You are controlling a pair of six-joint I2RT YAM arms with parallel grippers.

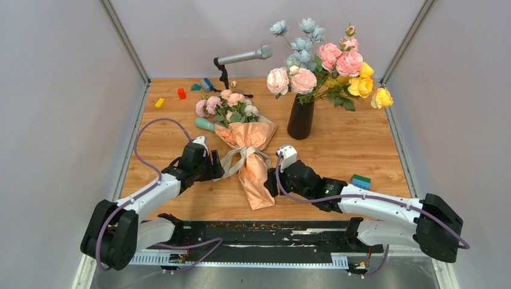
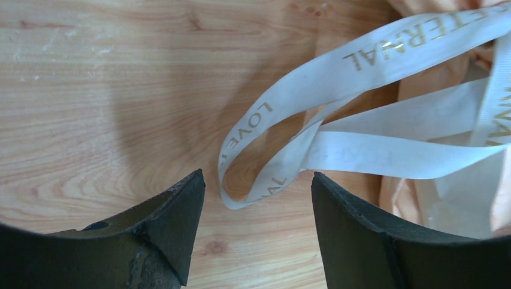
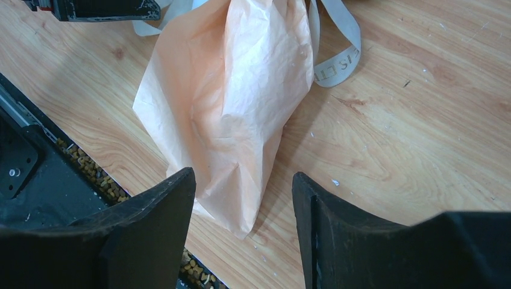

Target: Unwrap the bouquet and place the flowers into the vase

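Note:
A bouquet in peach wrap (image 1: pixel 252 186) with pale pink flowers (image 1: pixel 214 103) lies mid-table, tied by a white ribbon (image 2: pixel 385 57). The black vase (image 1: pixel 300 120) stands upright to the right of it, filled with pink, blue and yellow flowers. My left gripper is open above a loose ribbon loop, left of the bouquet. My right gripper is open over the lower end of the wrap (image 3: pixel 229 132), nothing clearly held.
A microphone on a stand (image 1: pixel 241 57) is at the back, small blocks (image 1: pixel 181 93) at back left, a green-blue block (image 1: pixel 360 182) at right. The wood is clear at far left and right.

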